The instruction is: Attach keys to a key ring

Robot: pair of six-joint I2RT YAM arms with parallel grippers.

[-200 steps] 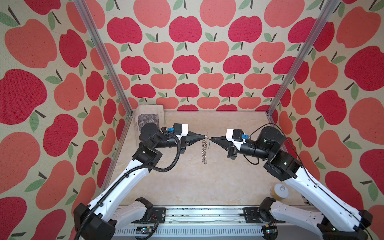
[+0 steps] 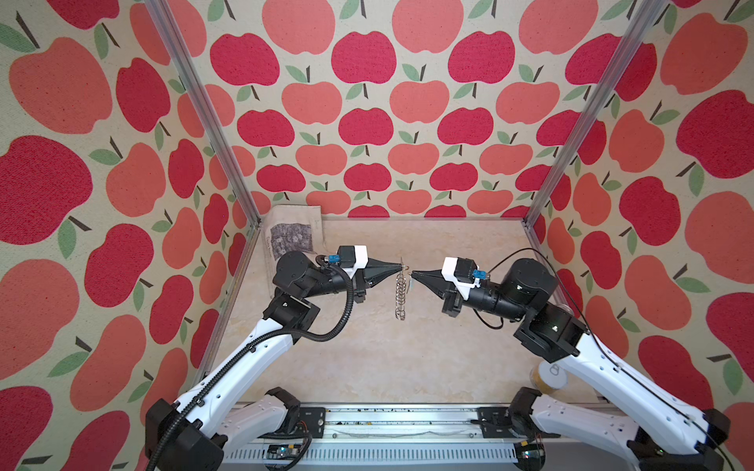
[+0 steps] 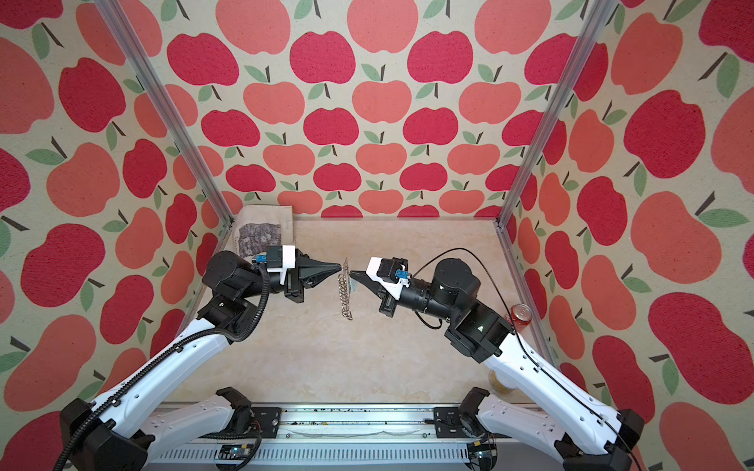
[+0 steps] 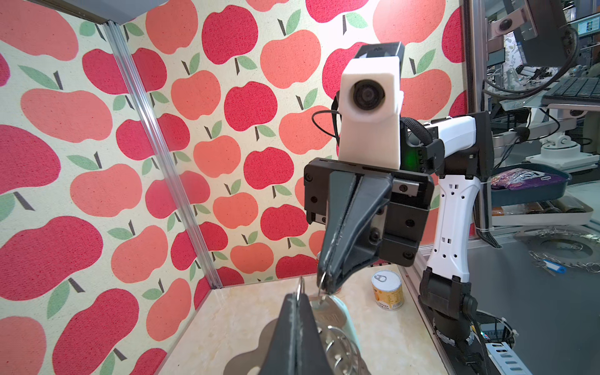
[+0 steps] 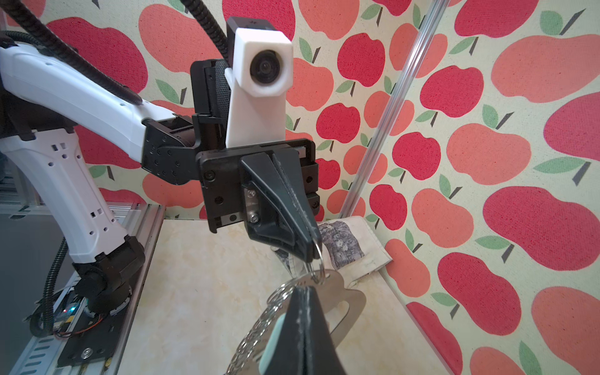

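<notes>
My left gripper is shut, its tips meeting on a thin curved wire of the metal key ring. A flat silver key with rounded lobes hangs just below those tips, and a bright chain dangles under them. Facing it from the right, my right gripper is also shut, its tips very close to the ring. A small bit of metal shows at those tips in the left wrist view; whether it is pinched there I cannot tell. A pale green strip hangs just below, partly hidden.
The pale tabletop beneath both grippers is clear. At the back left lies a printed cloth. A yellow can and a red can stand at the right side.
Both grippers have shifted slightly left, carrying the key and chain along. The tips remain close together, and both grippers remain shut.
</notes>
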